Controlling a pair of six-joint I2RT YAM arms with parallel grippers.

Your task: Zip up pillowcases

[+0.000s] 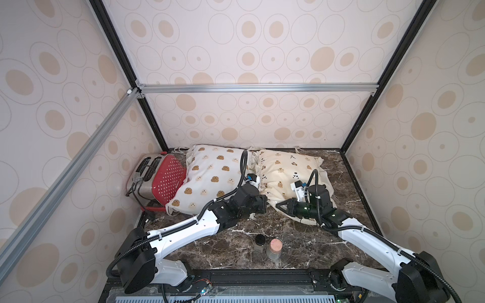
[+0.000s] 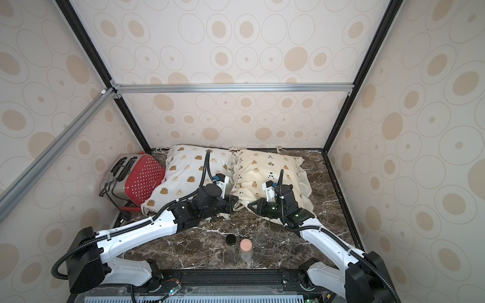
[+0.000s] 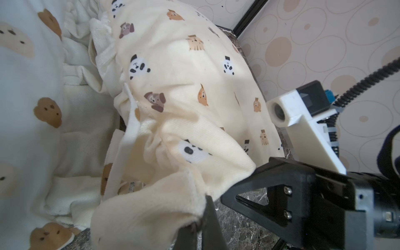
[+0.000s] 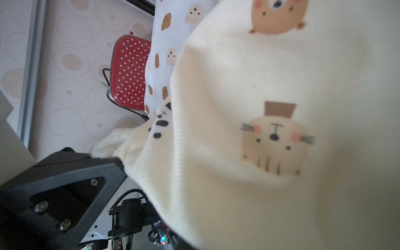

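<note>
The cream pillowcase (image 1: 283, 169) with animal prints lies at the back right, its near corner drawn up between my arms. My left gripper is shut with a fold of cream cloth (image 3: 150, 212) running in between its fingertips. A little to the right, my right gripper is shut beside the cloth's edge, nothing visibly held; in the right wrist view its finger (image 4: 108, 179) lies against the hanging cream cloth. The zipper slider cannot be made out. A white pillowcase (image 1: 212, 176) with brown bear prints lies to the left.
A red polka-dot toaster (image 1: 166, 184) stands at the far left. Two small jars, one with a black lid (image 1: 259, 239) and one with a pink lid (image 1: 275, 245), stand on the front counter. Marble counter (image 1: 348, 186) is free on the right.
</note>
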